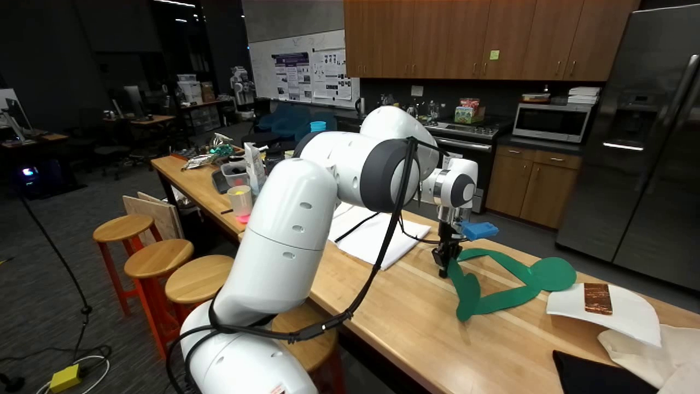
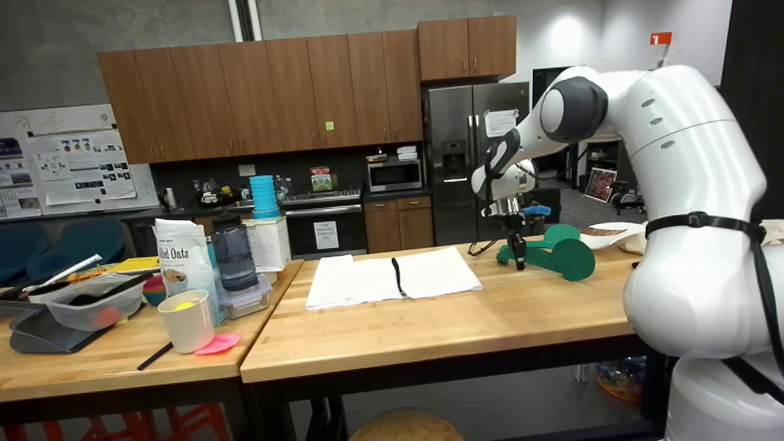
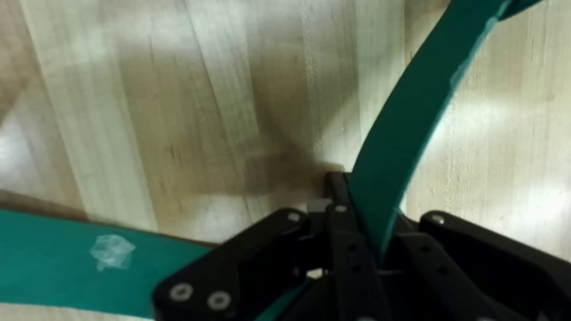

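Observation:
A flat green cutout of thin bands and rounded ends (image 1: pixel 509 299) lies on the wooden table. At the corner nearest the arm, my gripper (image 1: pixel 443 268) points down close to the tabletop. In the wrist view, one green band (image 3: pixel 409 120) rises from between the black fingers, and the gripper looks shut on it. Part of the far finger is hidden behind that band. Another green band (image 3: pixel 69 262) with a patch of clear tape runs off to the left. Exterior view 2 shows the gripper (image 2: pixel 519 258) beside the green cutout's rounded ends.
A white sheet with a black strap (image 2: pixel 367 280) lies left of the gripper. Beyond the cutout sit a curved white piece with a copper patch (image 1: pixel 630 312), beige cloth (image 1: pixel 663 354) and a black sheet (image 1: pixel 594 377). The table's near side is bare.

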